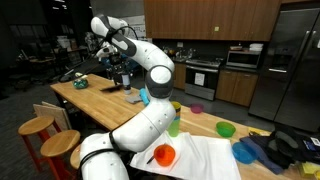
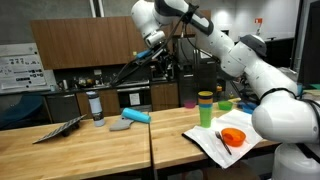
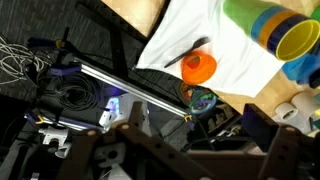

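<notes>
My gripper [image 1: 104, 48] is raised high above the long wooden counter, just left of the white cloth [image 1: 205, 158]. It stands open, and nothing shows between its fingers in the wrist view. On the cloth rests an orange bowl [image 2: 233, 136] with a dark utensil [image 2: 222, 143] beside it. A stack of coloured cups [image 2: 205, 108], green at the bottom with blue and yellow above, stands near the cloth. From the wrist, the orange bowl [image 3: 198, 68] and the cups [image 3: 272, 27] appear far below.
A green bowl [image 1: 225, 129], a blue bowl [image 1: 244, 152] and a pink bowl [image 1: 196, 108] are spread over the counter. A blue cylindrical thing [image 2: 136, 116] lies farther along it. The counter's near left part [image 2: 80, 152] is bare. Stools [image 1: 40, 125] stand alongside.
</notes>
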